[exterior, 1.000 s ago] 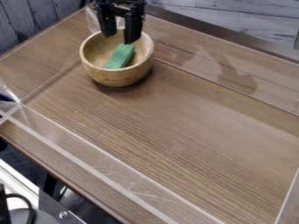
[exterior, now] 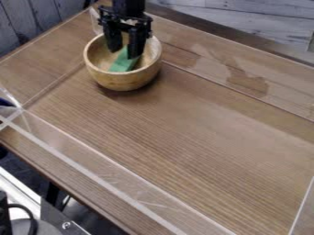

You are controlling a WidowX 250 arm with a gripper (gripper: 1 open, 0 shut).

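Note:
A tan round bowl (exterior: 120, 77) stands at the upper left of the table. A green object (exterior: 123, 64) lies inside it. The dark gripper (exterior: 127, 41) reaches down from the top into the bowl, just above the green object. Its fingers are dark and small in view, so whether they hold anything is unclear.
The wooden table is clear to the right and in front of the bowl. A pale plank wall runs along the back. Clear tape crosses the table's lower left, with dark items beyond the edge.
The gripper has moved down into the bowl, toward the green object.

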